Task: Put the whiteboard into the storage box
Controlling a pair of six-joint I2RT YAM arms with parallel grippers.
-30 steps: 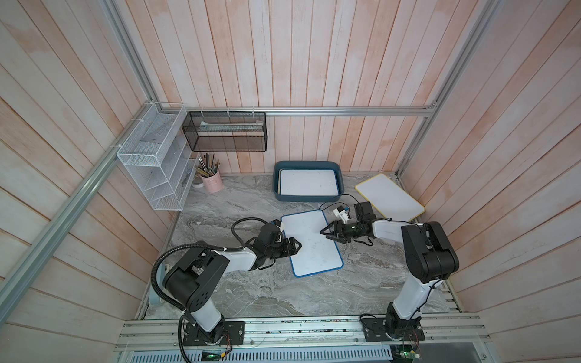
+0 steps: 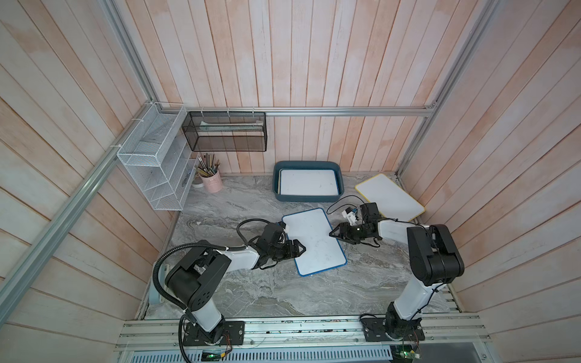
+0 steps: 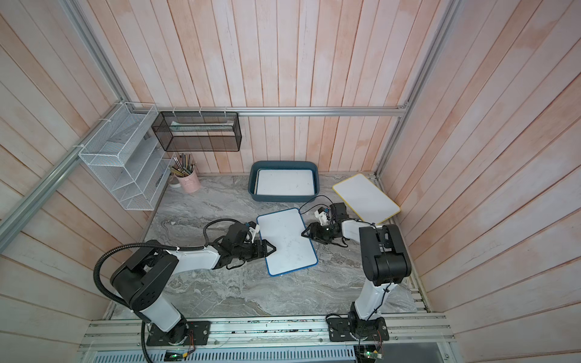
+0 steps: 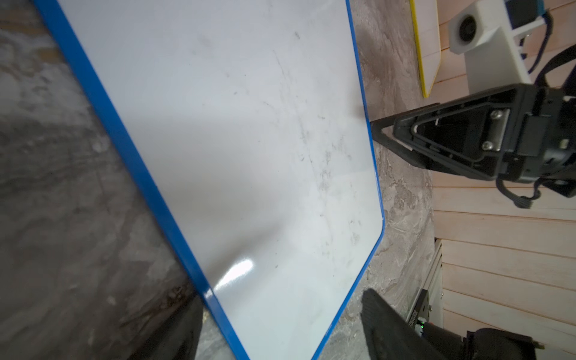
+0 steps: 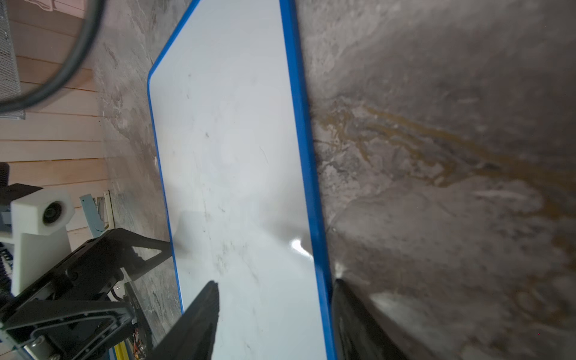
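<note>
The blue-edged whiteboard lies on the marble table in front of the teal storage box, which holds a white board. My left gripper is part open over the board's left edge, one finger outside it and one over the surface. My right gripper straddles the board's right edge, fingers apart, one over the white face and one by the blue rim. Whether either finger touches the board is unclear.
A yellow-edged board lies at the back right. A pink pen cup and white mesh racks are at the back left, with a black wire basket on the back wall. The table's front is clear.
The board has shifted slightly to the right since a second ago, with my left gripper moving rightward. My right gripper has moved slightly right, toward the board's edge.
</note>
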